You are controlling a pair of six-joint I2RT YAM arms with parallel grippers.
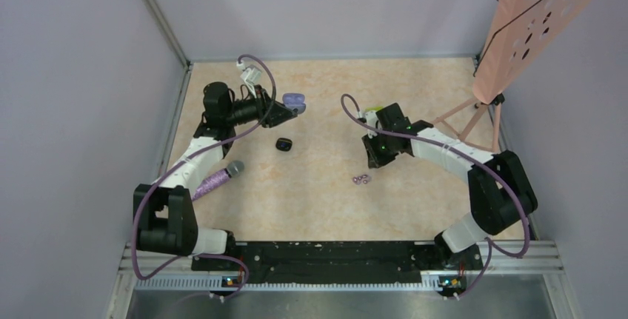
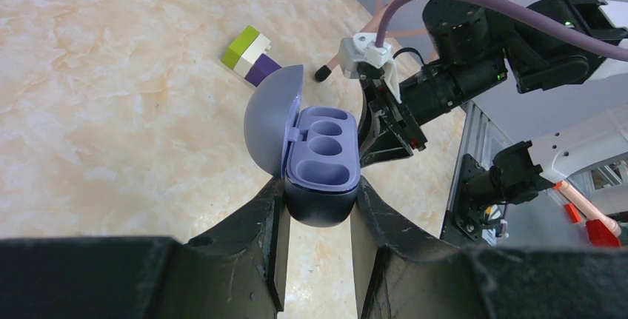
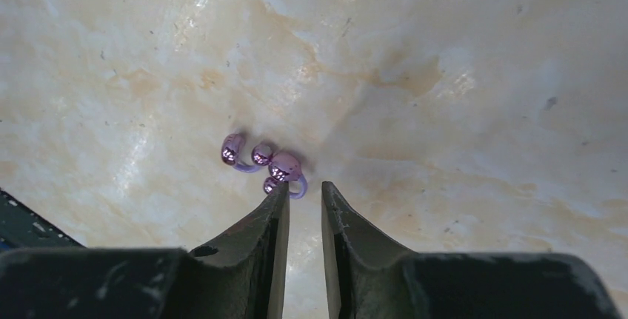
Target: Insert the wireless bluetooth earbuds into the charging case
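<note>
Lifted above the table, the lilac charging case (image 2: 323, 158) has its lid open and its several empty wells showing in the left wrist view. My left gripper is shut on the lower body of this case. Two shiny purple earbuds, one at the left (image 3: 232, 147) and one nearer the fingers (image 3: 284, 167), lie close together on the tabletop in the right wrist view. My right gripper is partly open above the table, nothing between its fingers. Its left fingertip overlaps the nearer earbud's edge in that view; contact cannot be told.
A black rounded object (image 1: 284, 144) lies left of the table's middle, with a purple microphone (image 1: 220, 178) near the left edge. A green, white and purple block (image 2: 250, 55) sits behind my right arm. Pink stand legs (image 1: 475, 123) occupy the right side; the earbuds lie near the centre.
</note>
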